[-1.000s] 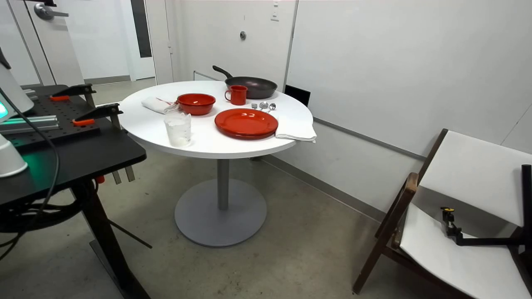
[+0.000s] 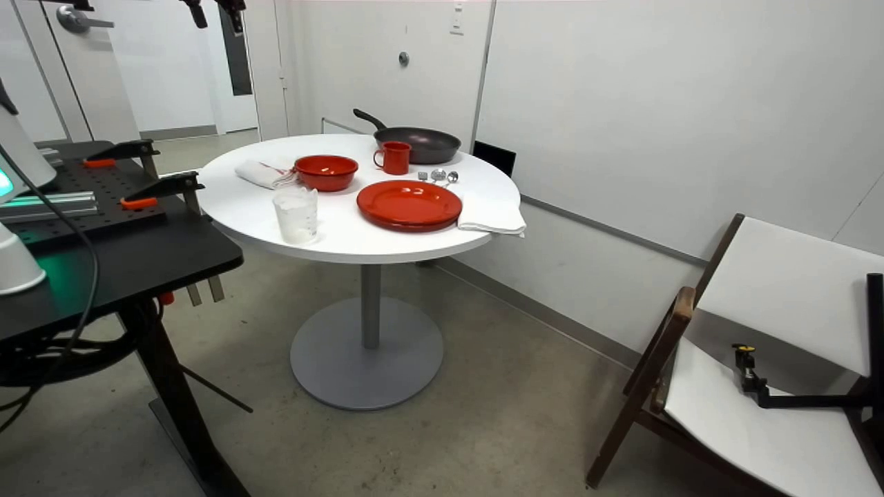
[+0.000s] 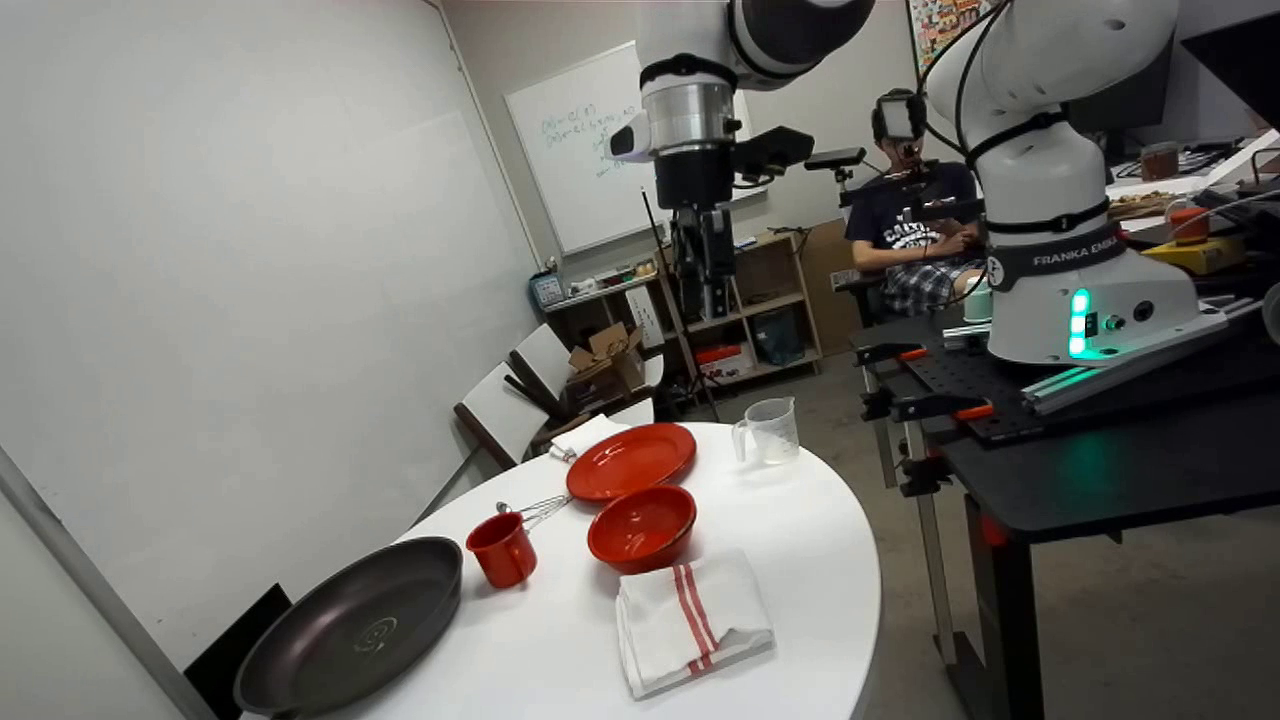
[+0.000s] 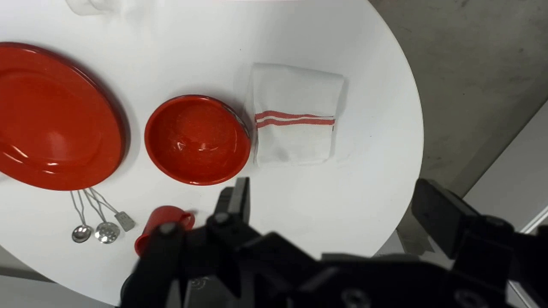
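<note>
My gripper is open and empty, its two dark fingers wide apart in the wrist view. It hangs high above the table in exterior view 2, touching nothing there. Below lies a folded white towel [image 4: 295, 146] with red stripes, close beside a red bowl [image 4: 198, 138]. A red mug [image 4: 162, 218] is partly hidden behind my gripper in the wrist view. Red plates [image 2: 408, 203] are stacked near a clear measuring cup [image 3: 771, 430]. Several metal utensils [image 4: 107, 232] lie by the plates.
On the round white table [image 3: 804, 600], a black frying pan [image 3: 360, 624] stands near the wall. Another white cloth [image 2: 493, 217] hangs slightly over the edge. The black robot bench [image 2: 124, 265] stands beside the table. Bare tabletop surrounds the striped towel.
In exterior view 1, the gripper's fingertips have come into sight at the top left, where they did not show before. The objects on the table have not moved.
</note>
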